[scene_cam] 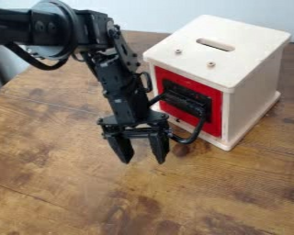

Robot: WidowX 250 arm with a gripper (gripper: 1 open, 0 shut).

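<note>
My black gripper [140,151] hangs low over the wooden table, its two fingers pointing down and apart, with nothing between them. It is in front of and to the left of a pale wooden box [250,87] with a slot and two small knobs on its flat top. The box's front has a red panel [211,94] with a black fitting, its bent black handle partly hidden behind the arm.
The wooden table [63,184] is clear to the left and in the foreground. A white wall or surface lies beyond the table's edge at the upper left.
</note>
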